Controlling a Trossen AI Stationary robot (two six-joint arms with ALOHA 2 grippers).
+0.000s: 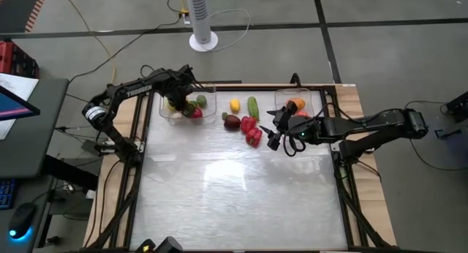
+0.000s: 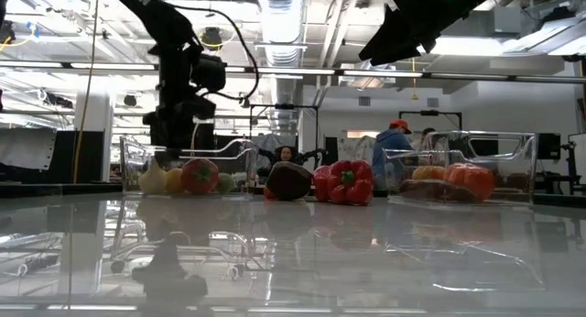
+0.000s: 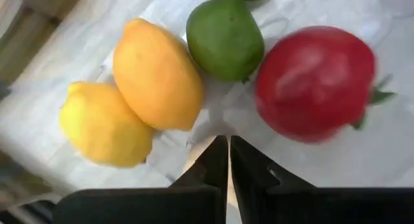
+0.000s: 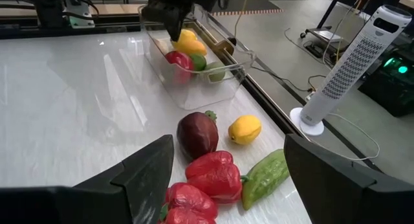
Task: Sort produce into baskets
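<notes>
My left gripper is shut over the left clear basket [image 4: 183, 98], its fingertips meeting with nothing between them. Behind and below the fingers a pale, cream-coloured item [image 3: 202, 150] is partly hidden. Around it in the left wrist view lie a yellow lemon [image 3: 107, 125], an orange-yellow fruit [image 3: 157, 74], a green lime [image 3: 225, 39] and a red round item [image 3: 314, 83]. Out on the table are a dark eggplant [image 4: 198, 134], a lemon [image 4: 244, 129], a green pepper-like vegetable [image 4: 266, 177] and red peppers [image 4: 215, 176]. My right gripper hangs open and empty above the table.
The right clear basket [image 2: 510, 186] holds an orange item [image 2: 470, 180] and others, partly under the right arm. The front and middle of the white table [image 1: 227, 202] are clear. A white tower fan [image 1: 199, 19] stands on the floor behind.
</notes>
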